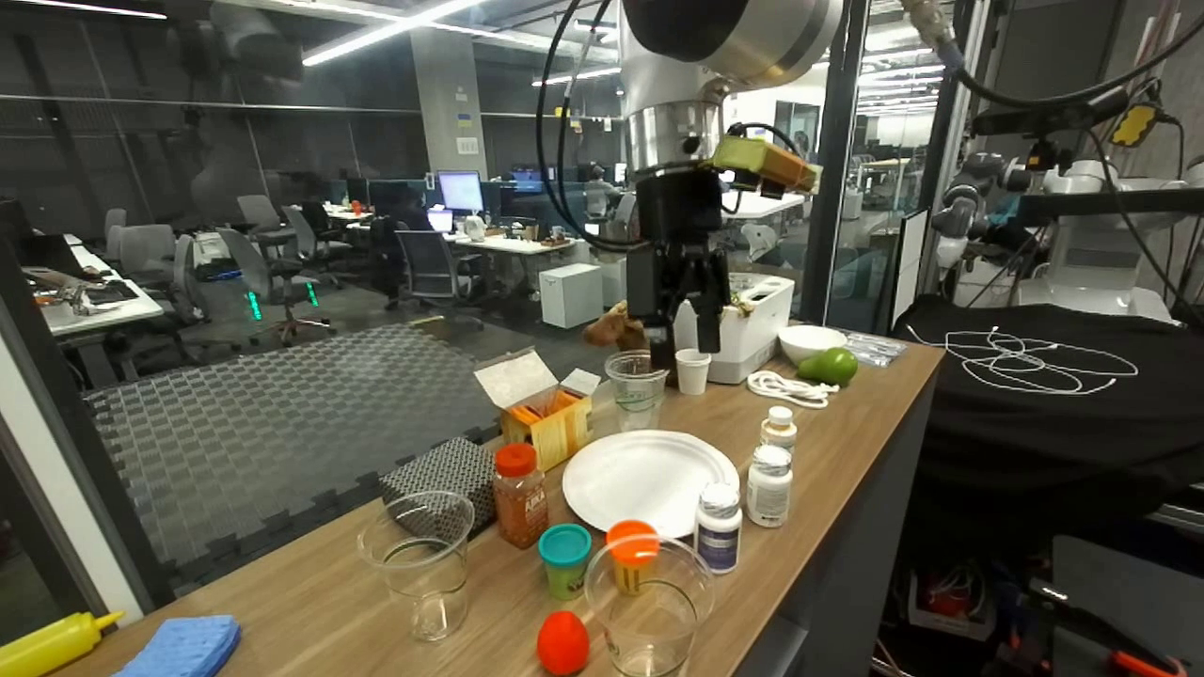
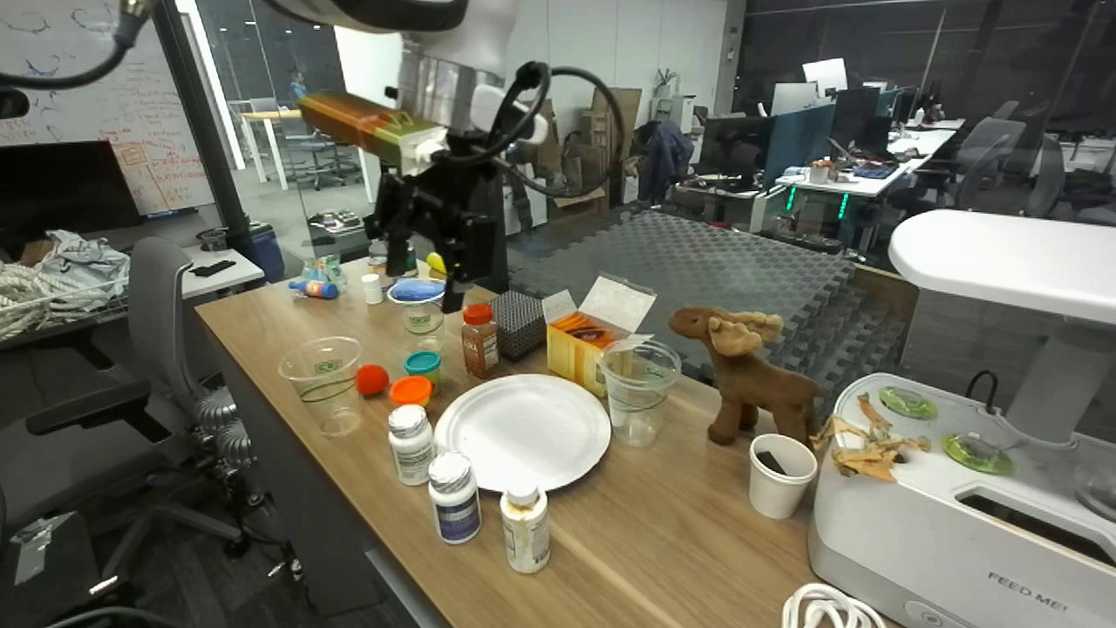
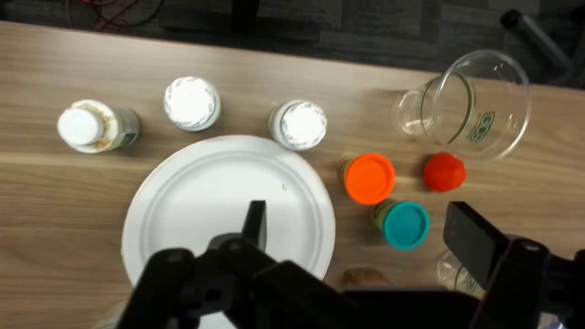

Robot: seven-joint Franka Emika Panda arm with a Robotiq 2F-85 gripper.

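High over the counter, my gripper is open and empty, its two fingers wide apart. In the wrist view its left finger covers part of the white plate (image 3: 225,170). Between the fingers' directions lie the teal-lidded tub (image 3: 406,225) and the orange-lidded tub (image 3: 369,179), with a red ball-like object (image 3: 444,172) close by. Three white bottles line the plate's edge side, all capped. A tilted-looking clear cup (image 3: 477,104) stands past the red object.
Behind the plate stand an open yellow box (image 2: 577,351), a clear cup (image 2: 638,392), a red-capped jar (image 2: 480,340) and a black mesh block (image 2: 519,323). A brown moose toy (image 2: 758,377), paper cup (image 2: 779,476) and white appliance (image 2: 942,513) occupy the far end. A coiled white cable lies before the appliance.
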